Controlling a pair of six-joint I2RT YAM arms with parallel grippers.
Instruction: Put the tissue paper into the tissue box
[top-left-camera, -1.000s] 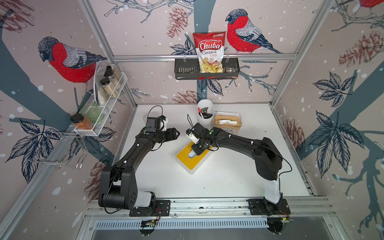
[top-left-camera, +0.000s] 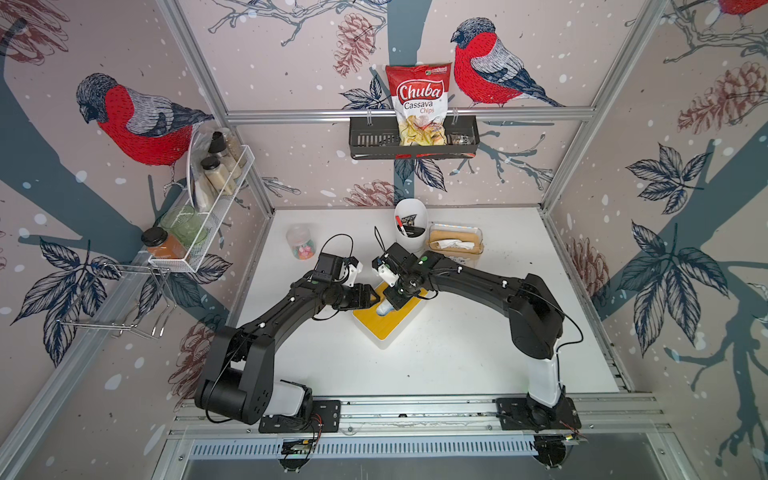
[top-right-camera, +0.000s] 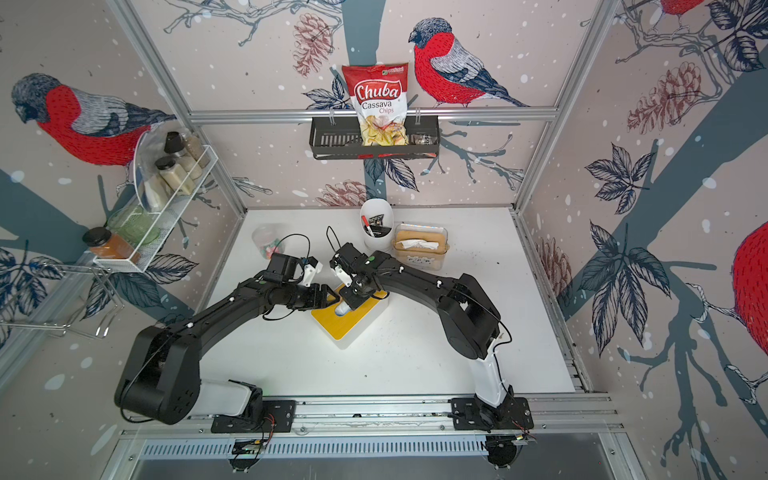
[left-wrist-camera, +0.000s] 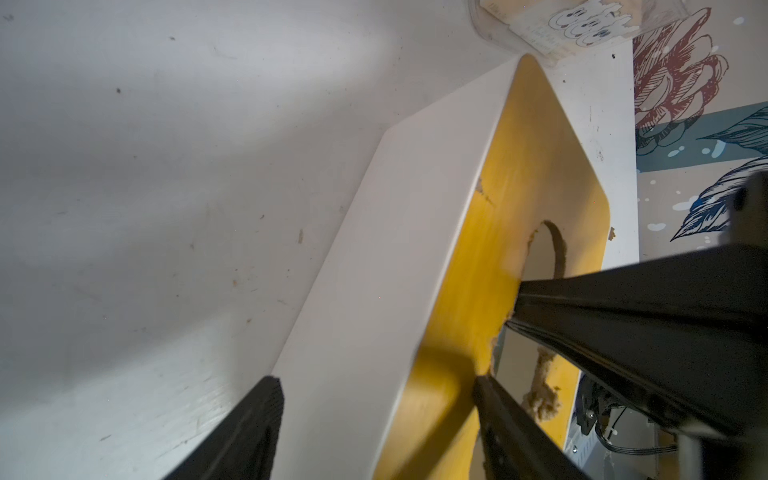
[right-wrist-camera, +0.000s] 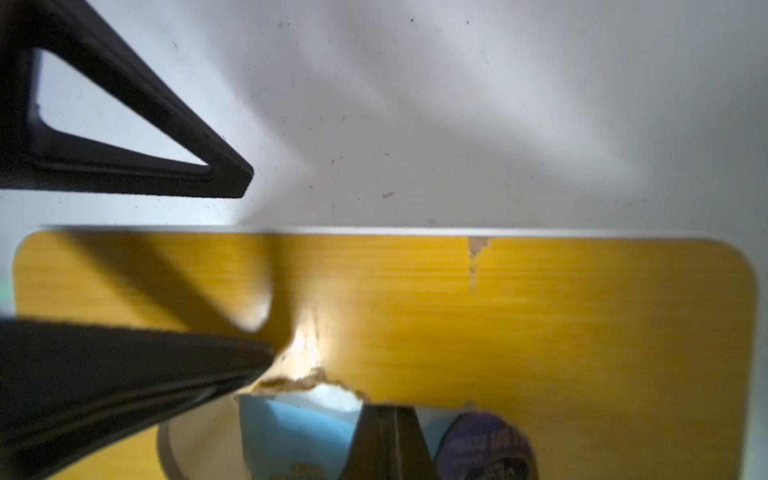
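A tissue box (top-left-camera: 376, 326) with white sides and a yellow top lies mid-table. Inside its oval hole, a light-blue packet (right-wrist-camera: 296, 436) shows in the right wrist view, beside a dark purple item. My right gripper (top-left-camera: 390, 297) is down over the hole; whether anything is held is hidden. My left gripper (top-left-camera: 368, 296) hovers at the box's left edge, fingers part open, the lower pair (left-wrist-camera: 376, 424) over the white side and yellow top in the left wrist view.
A clear container (top-left-camera: 456, 256) with a white tissue sheet on top stands behind right, beside a white bin (top-left-camera: 412, 209). A cup (top-left-camera: 301, 244) stands back left. The front and right table are otherwise clear.
My left gripper has moved down and toward the right, to the tissue box's edge. The right arm and box look unmoved.
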